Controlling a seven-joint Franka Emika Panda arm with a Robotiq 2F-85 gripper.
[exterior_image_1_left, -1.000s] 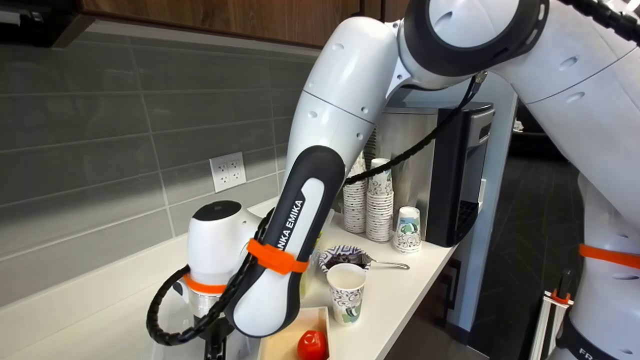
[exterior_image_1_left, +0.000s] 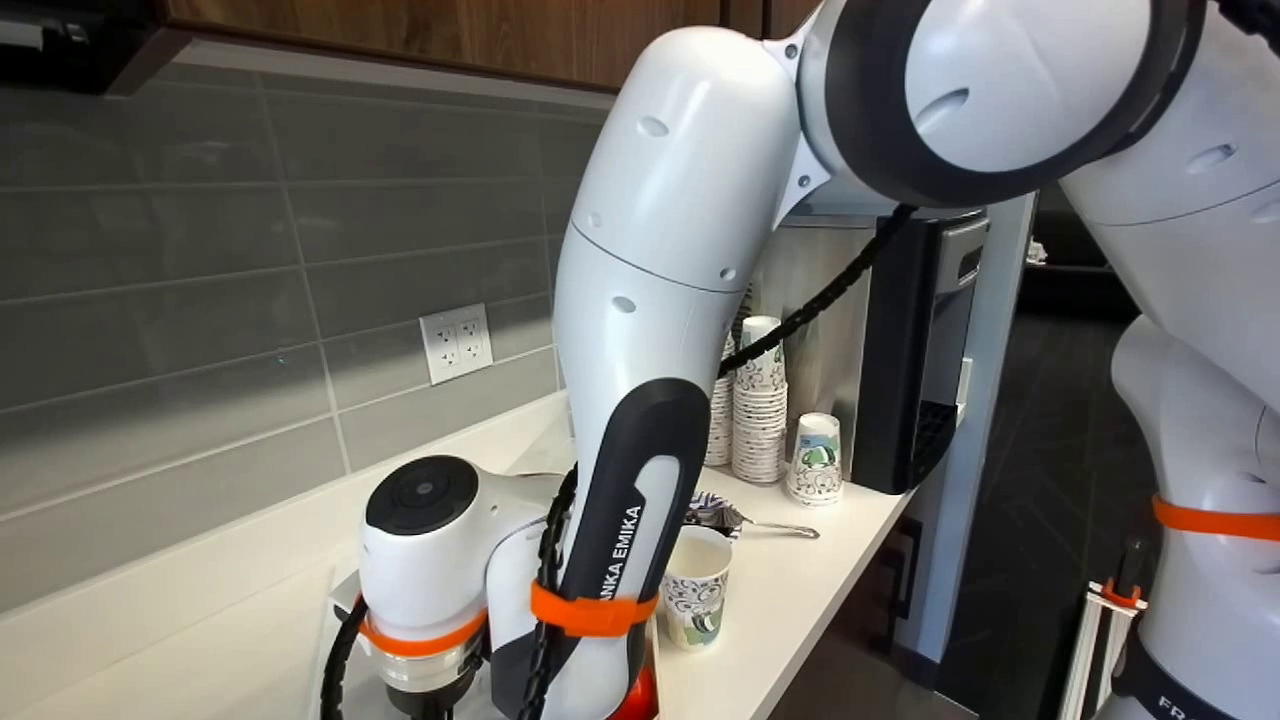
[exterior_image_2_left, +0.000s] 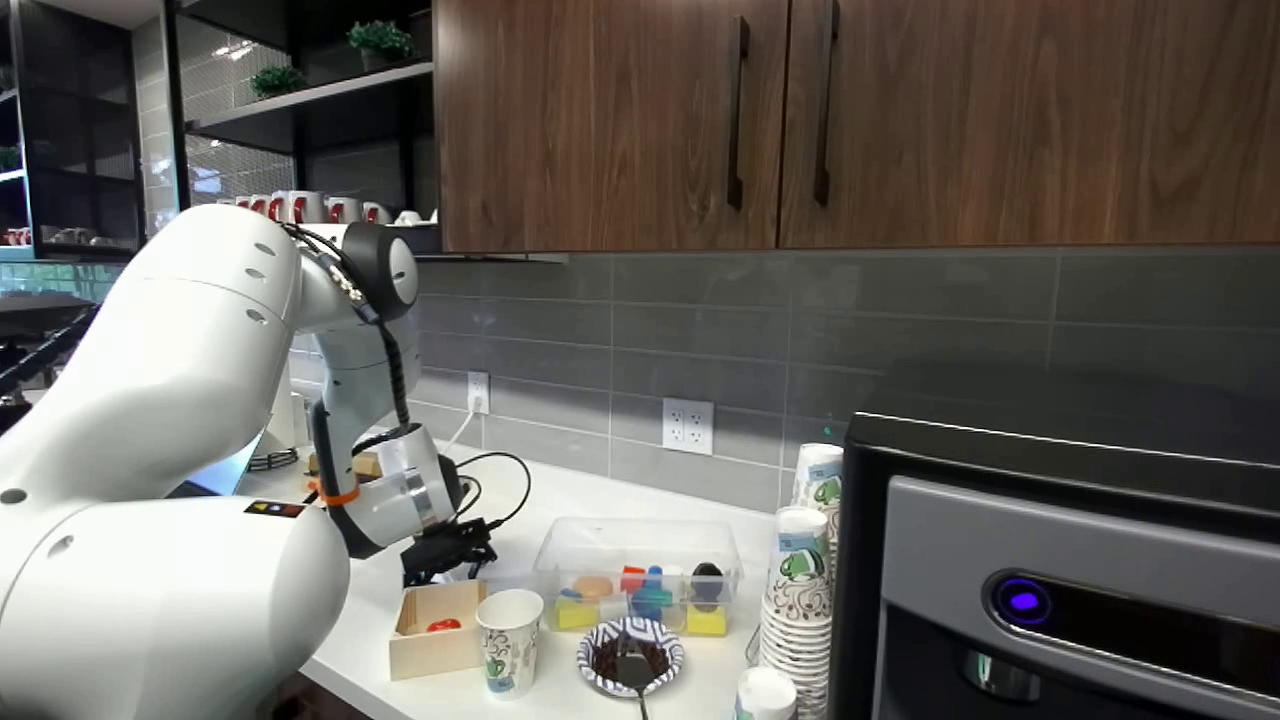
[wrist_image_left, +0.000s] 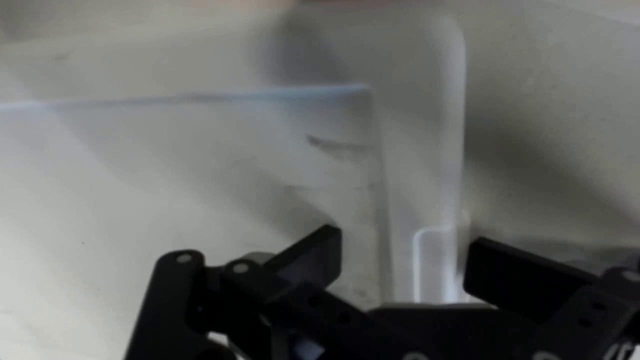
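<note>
In the wrist view a clear plastic piece (wrist_image_left: 240, 162), looking like a lid or shallow tray, lies over the pale surface. My gripper is open, with one black finger on each side of its raised edge (wrist_image_left: 453, 150); the gap around that edge still shows, and contact cannot be told. From the second exterior view, the dark gripper (exterior_image_2_left: 449, 554) sits low over the counter, behind the wooden box (exterior_image_2_left: 429, 648) and left of the clear bin (exterior_image_2_left: 636, 546). Its fingertips are cut off at the bottom of the first exterior view.
A red round item (exterior_image_2_left: 443, 624) lies in the wooden box. Beside it stand a paper cup (exterior_image_2_left: 509, 642) and a patterned bowl (exterior_image_2_left: 631, 684) with dark contents and a utensil. Several blocks fill the clear bin. Stacked cups (exterior_image_2_left: 798, 600) stand by the dispenser.
My gripper has come down toward the counter, and the forearm has dropped with it. From the first exterior view, the arm now hides most of the wooden box and its red item.
</note>
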